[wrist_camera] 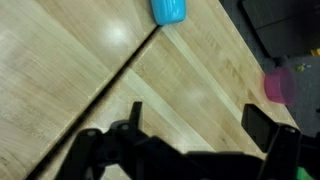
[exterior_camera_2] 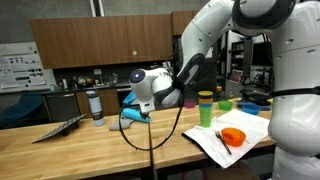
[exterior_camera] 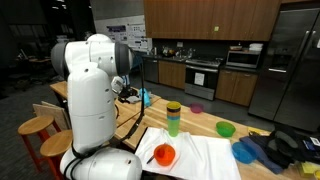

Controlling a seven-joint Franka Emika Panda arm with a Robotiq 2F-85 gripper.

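Observation:
My gripper stands open above the wooden table (wrist_camera: pixel 70 60), with nothing between its dark fingers. In the wrist view a blue object (wrist_camera: pixel 169 10) lies at the top edge, partly cut off and beyond the fingers. The second exterior view shows this blue thing (exterior_camera_2: pixel 135 116) flat on the table, close to my gripper (exterior_camera_2: pixel 146 106) as seen from there. A pink bowl (wrist_camera: pixel 280 85) sits off to the right in the wrist view, clear of the fingers.
A green and yellow cup stack (exterior_camera: pixel 173 120) stands near a white cloth (exterior_camera: pixel 208 158) and an orange-red bowl (exterior_camera: pixel 164 154). Farther right are a green bowl (exterior_camera: pixel 226 129) and a blue bowl (exterior_camera: pixel 243 152). A silver canister (exterior_camera_2: pixel 95 103) stands behind. Much of the left tabletop is bare.

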